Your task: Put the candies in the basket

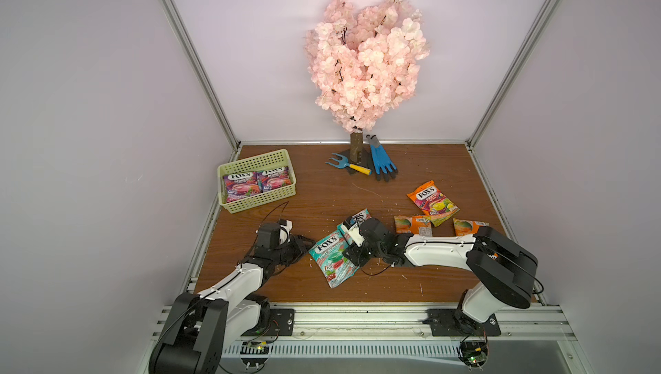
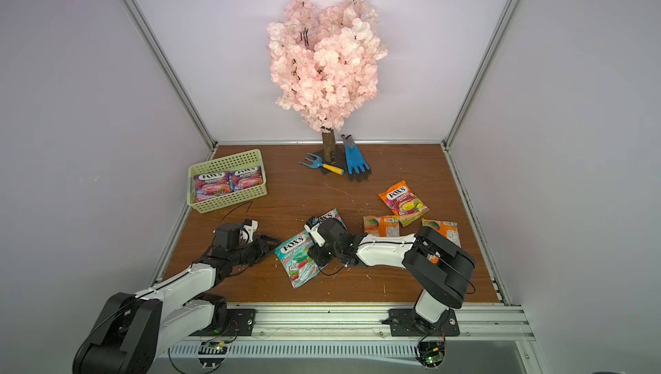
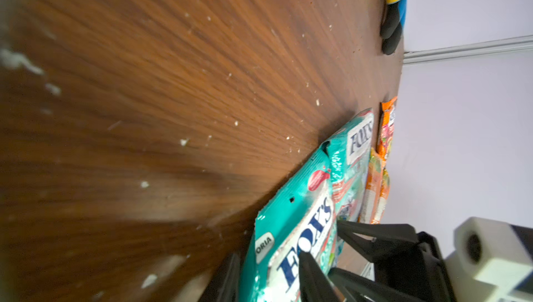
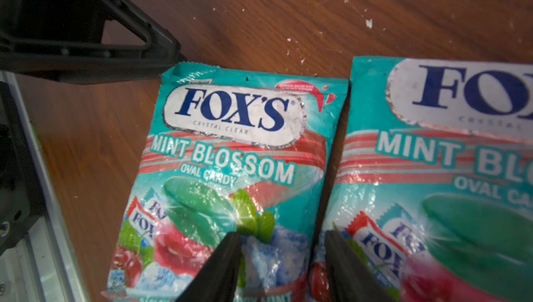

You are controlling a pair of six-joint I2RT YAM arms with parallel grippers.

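Two teal mint candy bags lie side by side on the table: the left bag [image 1: 333, 257] and the right bag [image 1: 355, 222]. My right gripper is low over their meeting edges, its fingers a little apart and shut on the left bag's right side; the contact is partly hidden. My left gripper [image 1: 308, 241] is at that bag's upper left corner. In the left wrist view its fingers [image 3: 224, 279] stand apart, with the bag's printed front in line between them. The light green basket [image 1: 258, 203] at the back left holds purple candy bags [image 1: 241, 185].
Several orange candy bags lie at the right: one bag [image 1: 432, 202] is in plain view, others are partly behind the right arm. A toy fork [image 1: 341, 161], blue gloves [image 1: 383, 160] and a blossom tree [image 1: 365, 50] stand at the back. The table between the teal bags and the toy fork is clear.
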